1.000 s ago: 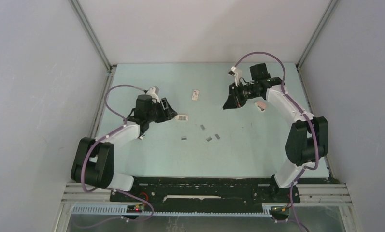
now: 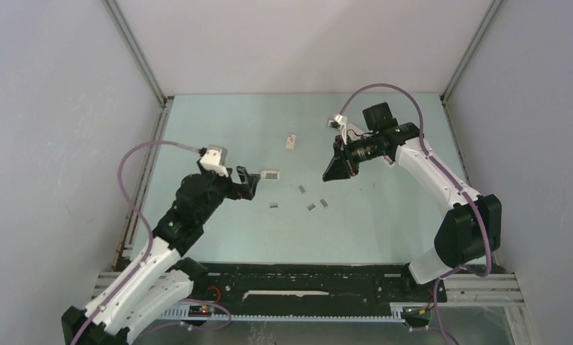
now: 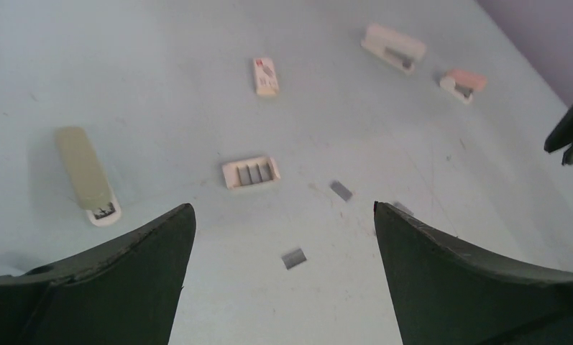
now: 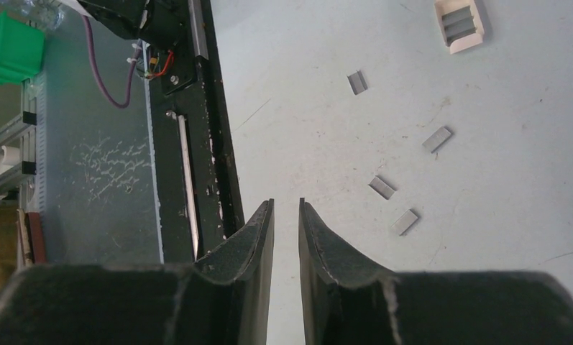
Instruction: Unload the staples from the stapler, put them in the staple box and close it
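Note:
In the left wrist view, a long beige stapler-like object (image 3: 83, 165) lies at left, and a white slotted holder (image 3: 240, 175) sits mid-table. Small grey staple strips lie loose below and right of it, also seen in the right wrist view. My left gripper (image 2: 249, 183) stands open above the table left of the holder, empty. My right gripper hangs over the table right of the loose strips, its fingers slightly apart with nothing between them.
A small pale block (image 2: 290, 141) lies at the back middle. In the left wrist view, a white item (image 3: 393, 47) and a pink-topped one (image 3: 464, 81) lie at back right. The front middle is largely clear.
The left arm has swung forward and its gripper shifted up and toward the front, standing open. The right gripper has moved a little toward the front-left.

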